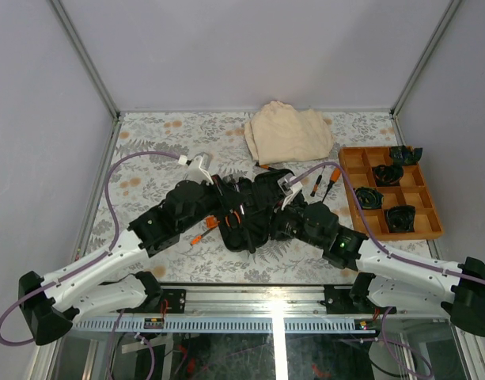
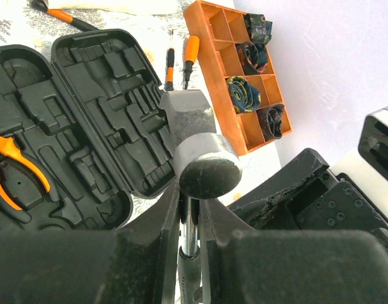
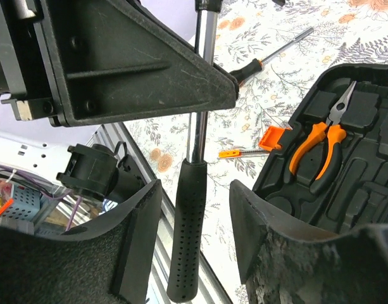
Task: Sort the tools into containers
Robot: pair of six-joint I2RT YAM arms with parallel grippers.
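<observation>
My left gripper is shut on the metal shaft of a hammer [image 2: 203, 149], just below its steel head. In the right wrist view, the hammer's black rubber handle [image 3: 190, 221] hangs down in line with the gap of my right gripper, which stands open, both fingers apart from it. Below lies an unfolded black tool case [image 2: 95, 120]. Orange-handled pliers [image 3: 323, 142] rest in one half of it. Beyond the case are two orange-and-black screwdrivers [image 2: 191, 54], and near it lie a dark-handled screwdriver [image 3: 247, 71] and a small orange one [image 3: 230, 153].
An orange-brown wooden tray [image 1: 353, 158] with compartments, some holding dark rolled items, stands at the right. A folded beige cloth [image 1: 289, 134] lies at the back. Both arms are close together over the case; the left side of the table is clear.
</observation>
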